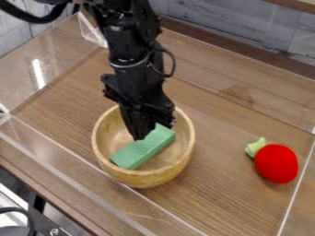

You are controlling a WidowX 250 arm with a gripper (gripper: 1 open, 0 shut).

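A light wooden bowl (179,164) sits on the table in the camera view, holding a green rectangular block (135,152) that lies slanted along its floor. My black gripper (153,124) reaches down into the back of the bowl, just above and behind the block's upper end. Its fingertips are dark and partly overlap one another, so whether anything is between them is hard to see.
A red tomato-like object (277,164) with a green top lies on the right of the wooden table (234,111). A clear plastic item (94,29) is at the back left. The back middle and front right are clear.
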